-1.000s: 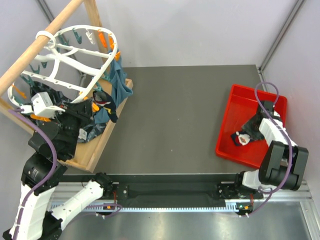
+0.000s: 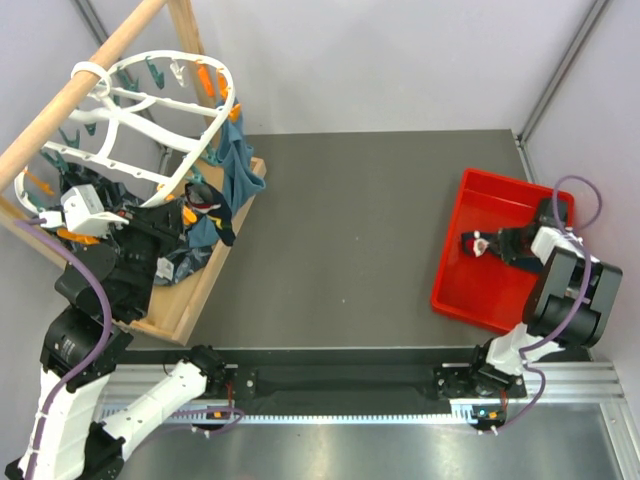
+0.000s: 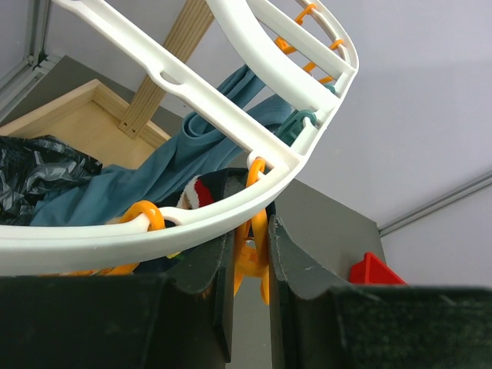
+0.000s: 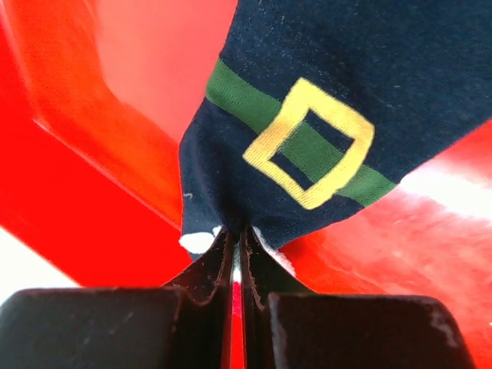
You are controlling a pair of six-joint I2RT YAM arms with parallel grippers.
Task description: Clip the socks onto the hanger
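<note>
The white hanger point(image 2: 160, 100) carries orange and green clips. In the left wrist view, my left gripper has its fingers apart on either side of an orange clip point(image 3: 250, 265); whether they press on it is unclear. A dark patterned sock point(image 2: 210, 210) hangs at the hanger's front edge, and blue cloth point(image 2: 236, 165) hangs farther back. Over in the red bin point(image 2: 470, 290), my right gripper is shut against a navy sock point(image 4: 323, 54) with a green band and yellow buckle. The cloth creases at its fingertips, a fold pinched between them.
A wooden stand point(image 2: 195, 300) with a raised beam point(image 2: 70, 105) holds the hanger. Black plastic point(image 3: 46, 169) lies in its base. The grey table point(image 2: 340, 230) between stand and bin is bare. A side wall stands close by the bin.
My right arm has shifted within the red bin, and the sock's white patch sits farther up and left in the top view. The left arm shows no visible movement.
</note>
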